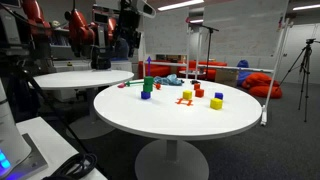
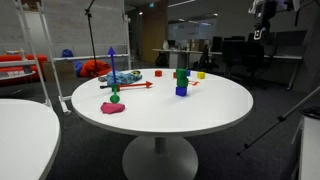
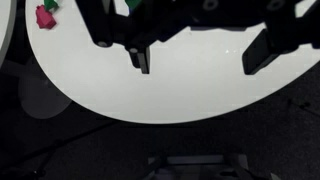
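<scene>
My gripper is open over the white round table [image 3: 150, 95], with nothing between its spread fingers. In the first exterior view the gripper hangs high above the table's far left side, well clear of the blocks. On the table a green block [image 1: 148, 84] stands on a blue block [image 1: 145, 95]; the same stack shows in the second exterior view, green [image 2: 181, 78] over blue [image 2: 181, 91]. Yellow blocks [image 1: 187, 95] lie to the right, near another blue block [image 1: 219, 96] and several red blocks [image 1: 200, 93].
An orange flat piece [image 1: 184, 101] lies among the blocks. A pink item [image 2: 113, 108] rests by the table edge, beside red and blue arrow-like shapes [image 2: 125, 86]. Bluish cloth [image 1: 170, 79] lies at the back. The front of the table is bare.
</scene>
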